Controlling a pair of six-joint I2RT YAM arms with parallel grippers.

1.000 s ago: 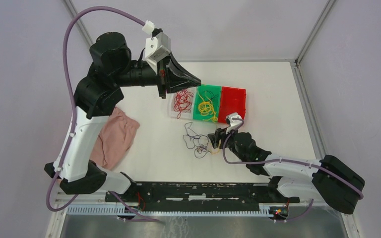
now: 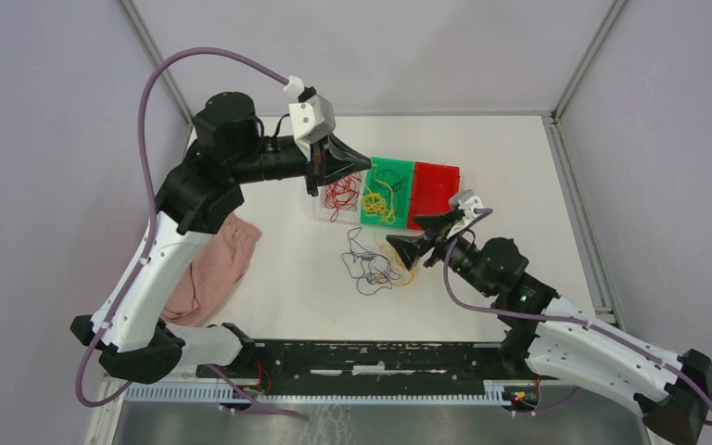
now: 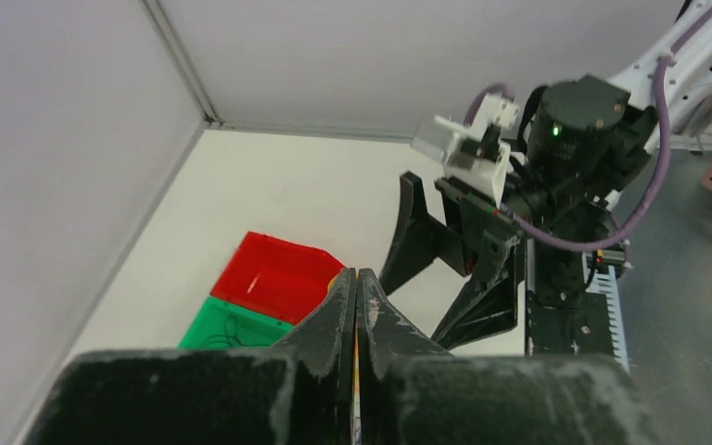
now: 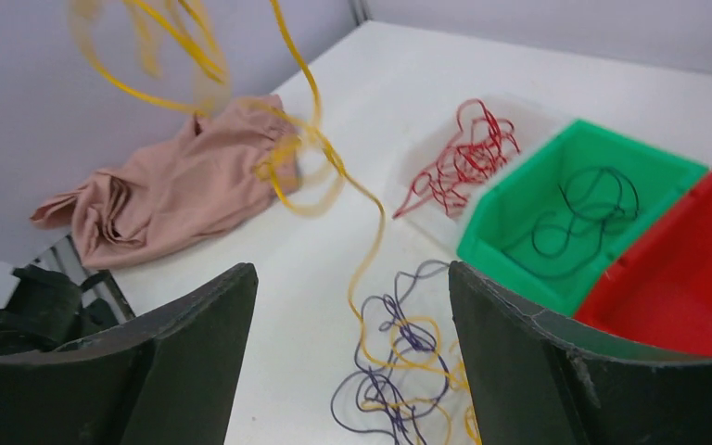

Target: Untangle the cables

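High over the table, my left gripper (image 2: 369, 165) is shut on the yellow cable (image 2: 377, 205); in the left wrist view its fingertips (image 3: 343, 289) meet, with bits of yellow around them. The cable hangs in loops in the right wrist view, and its lower end (image 4: 363, 320) runs down into the dark blue cable (image 4: 345, 419) on the table. Those two cables overlap there. My right gripper is open above this tangle, its fingers apart on either side of the hanging yellow strand, not closed on it.
Behind the tangle stand a clear bin with a red cable (image 2: 341, 192), a green bin (image 2: 395, 168) with a dark cable, and an empty red bin (image 2: 438, 190). A pink cloth (image 2: 211, 269) lies at the left. The table's right side is clear.
My left gripper has moved down a little, the yellow cable moving with it. My right gripper has risen from the tangle and its fingers are now spread.
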